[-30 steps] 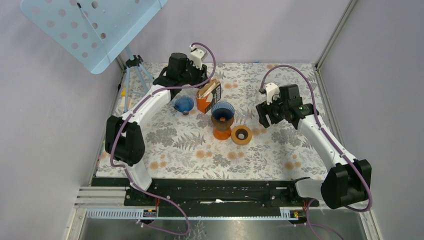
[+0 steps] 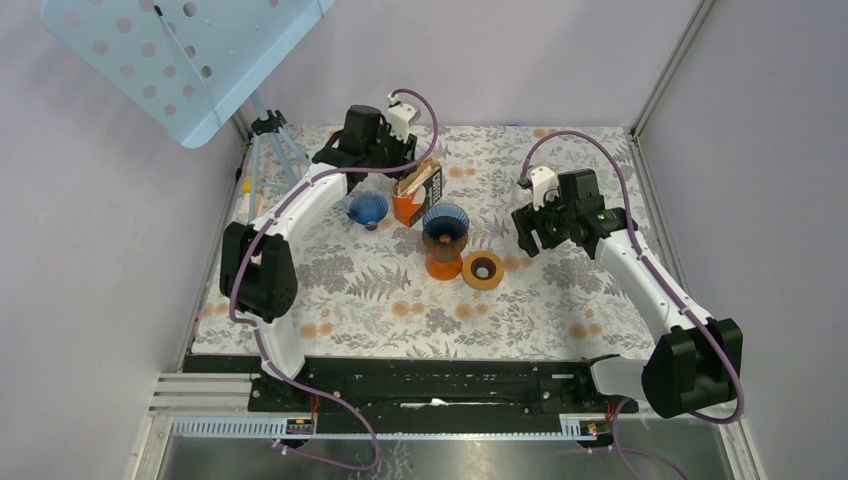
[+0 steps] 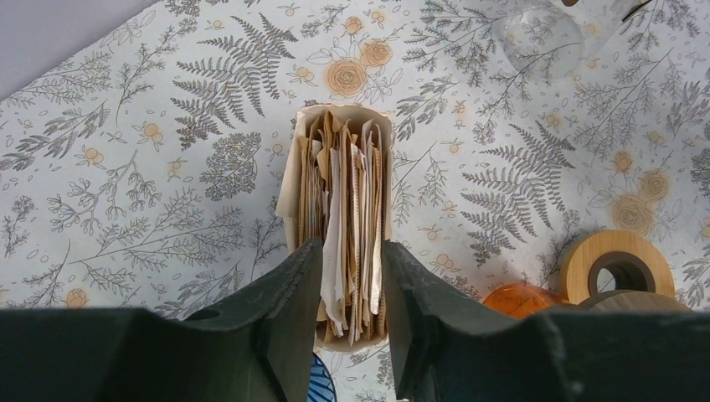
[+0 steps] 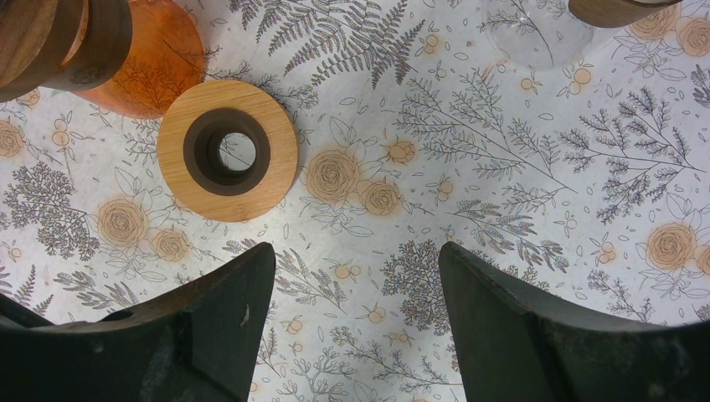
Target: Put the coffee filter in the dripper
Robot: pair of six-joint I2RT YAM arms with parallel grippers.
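Tan and white paper filters (image 3: 335, 193) stand packed upright in an orange and black box (image 2: 417, 195). My left gripper is over this box, part open, its fingertips on either side of the near half of the filter stack. No filter is visibly pinched or lifted out. The blue ribbed dripper (image 2: 445, 216) sits on an orange-based carafe (image 2: 443, 268) with a brown collar, just front-right of the box. Off to the right, my right gripper stands part open above bare cloth.
Beside the carafe lies a round wooden ring (image 4: 280, 155) with a dark centre. A second blue ribbed cone (image 2: 368, 209) is left of the box. Clear glassware (image 3: 540, 38) also stands on the table. Its front and right areas are largely clear.
Over the last second my left gripper has moved a little down. The right arm, box and dripper look unmoved.
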